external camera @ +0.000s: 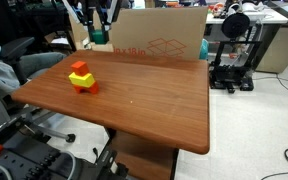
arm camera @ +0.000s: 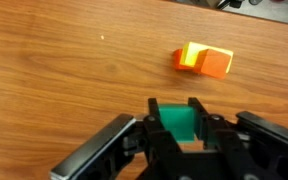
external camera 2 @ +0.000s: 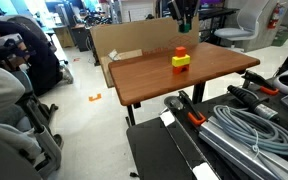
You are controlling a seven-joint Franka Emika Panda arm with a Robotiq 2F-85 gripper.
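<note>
Held high over the back of the table is a green block [arm camera: 178, 121], with my gripper shut on it. Exterior view 1 shows the same green block [external camera: 99, 36] in the air, beyond and above a small stack. That stack has an orange-red block [external camera: 80, 68] on top of a yellow block [external camera: 82, 80], over red pieces [external camera: 86, 89] at the bottom. From the wrist, the stack's orange top [arm camera: 215, 63] appears ahead and to the right of the green block, clearly apart from it.
The wooden table [external camera: 154, 95] is bare to the right of the stack. A cardboard panel [external camera: 164, 35] stands along its back edge. Cables and a black frame [external camera 2: 174, 145] lie before the table's near side.
</note>
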